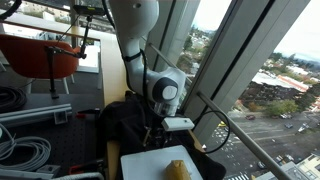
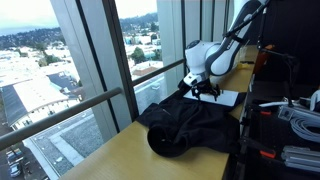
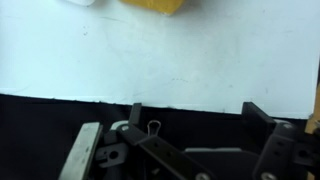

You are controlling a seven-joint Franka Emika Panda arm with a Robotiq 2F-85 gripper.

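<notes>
My gripper stands open in the wrist view, its two dark fingers wide apart with nothing between them. A white board (image 3: pixel 190 60) fills the upper part of that view, and the fingertips overlap the dark strip along its edge. At the top edge a yellow object (image 3: pixel 155 4) shows only in part, with a whitish item (image 3: pixel 80 1) to its left. In exterior view 1 the yellow object (image 1: pixel 178 170) rests on the white board (image 1: pixel 145 164), apart from my gripper. Exterior view 2 has my gripper (image 2: pixel 200 97) low over the dark cloth, near the board (image 2: pixel 228 98).
Black cloth (image 2: pixel 185 122) covers part of the wooden table (image 2: pixel 120 158), with a round black object (image 2: pixel 166 142) in front. Windows and a metal rail (image 2: pixel 60 118) run along one side. Coiled cables (image 1: pixel 25 150) lie on the other side. Bare wood lies in the foreground of exterior view 2.
</notes>
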